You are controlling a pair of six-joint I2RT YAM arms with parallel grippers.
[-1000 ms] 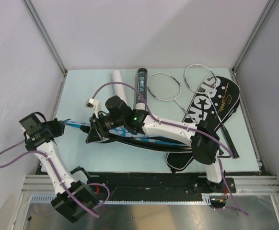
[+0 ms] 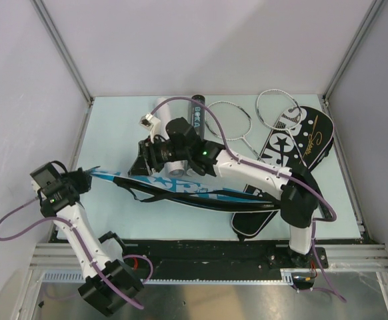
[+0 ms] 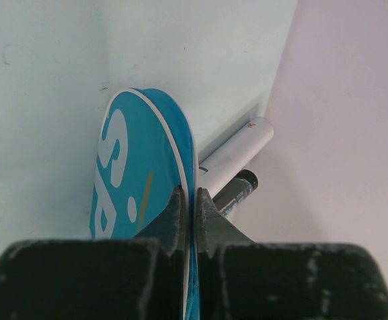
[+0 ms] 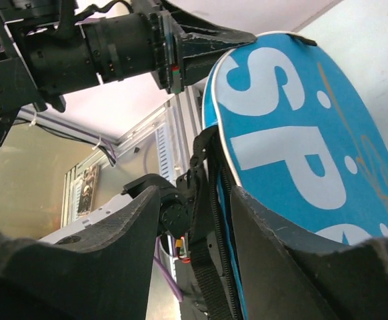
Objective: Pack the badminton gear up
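The blue racket bag [image 2: 187,190] stretches across the table, its black zippered edge along the front. In the left wrist view my left gripper is shut on the bag's blue end by its white-piped edge. My right gripper stands open at the bag's side, with the black zipper [image 4: 222,200] and strap passing between or just below its fingers; contact cannot be told. Two rackets lie at the back right. A white tube [image 2: 175,168] and a black shuttlecock tube [image 2: 197,117] are partly hidden by the right arm.
A black racket cover [image 2: 312,141] with a star pattern lies at the right under a racket. Bare table [image 2: 121,127] is free at the back left. Grey walls stand close around the table.
My right gripper has moved away from the front edge and a little to the right, now covering more of the tubes. My left gripper has shifted slightly right, still on the bag's end.
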